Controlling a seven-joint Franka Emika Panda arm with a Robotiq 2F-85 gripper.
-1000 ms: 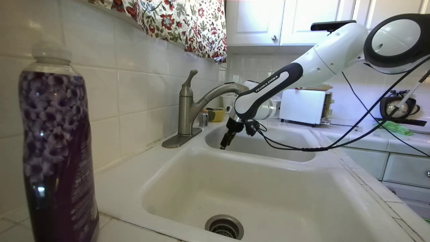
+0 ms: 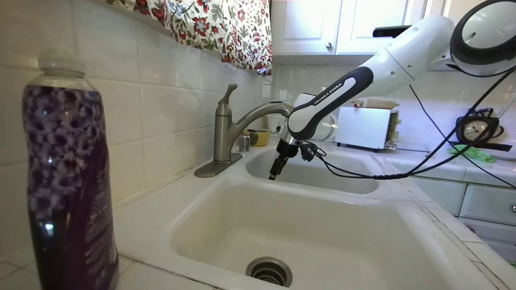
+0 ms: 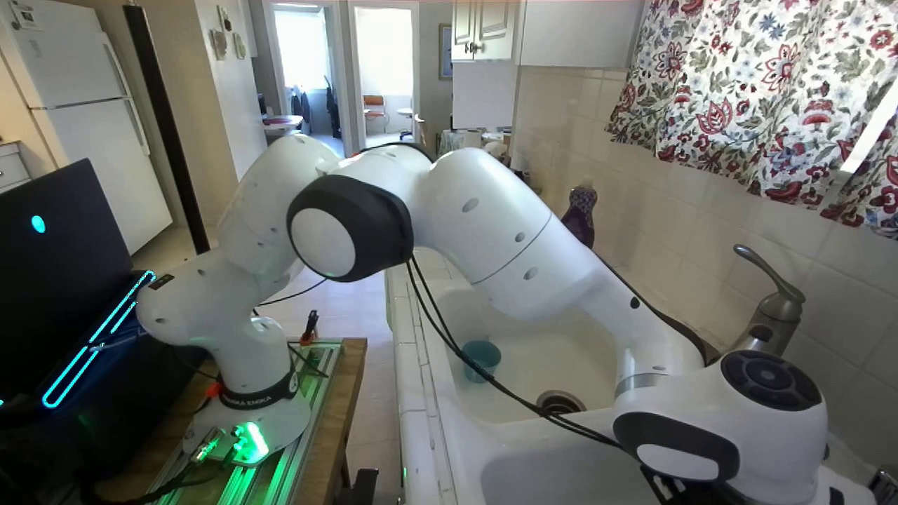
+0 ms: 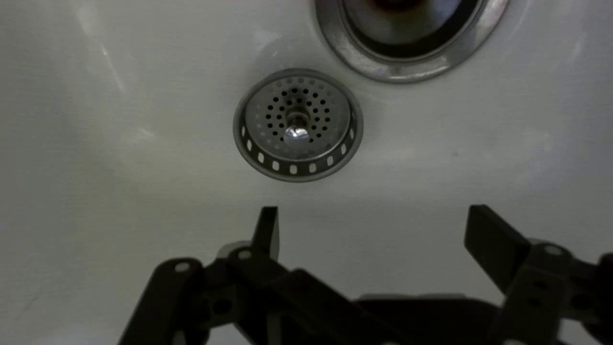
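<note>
In the wrist view a metal strainer basket (image 4: pixel 297 126), round with a perforated face and a centre knob, lies loose on the white sink floor. Just beside it is the open drain (image 4: pixel 396 69) with its metal ring. My gripper stands open, its fingers wide apart and nothing between them. The strainer is ahead of the fingertips, untouched. In exterior view 1 the gripper (image 2: pixel 273 177) hangs at the far basin (image 2: pixel 329 169), near the faucet (image 2: pixel 223 130); that basin's floor is hidden there.
The near basin (image 2: pixel 300 222) has its own drain (image 2: pixel 269 270), and a teal cup (image 3: pixel 482 360) lies in it. A purple bottle (image 2: pixel 70 183) stands on the counter. The divider (image 2: pixel 309 189) between basins is close to the gripper. Cables (image 2: pixel 392 177) hang from the arm.
In exterior view 1 my gripper has shifted slightly right, and the forearm with it. The near basin, faucet and bottle look the same.
</note>
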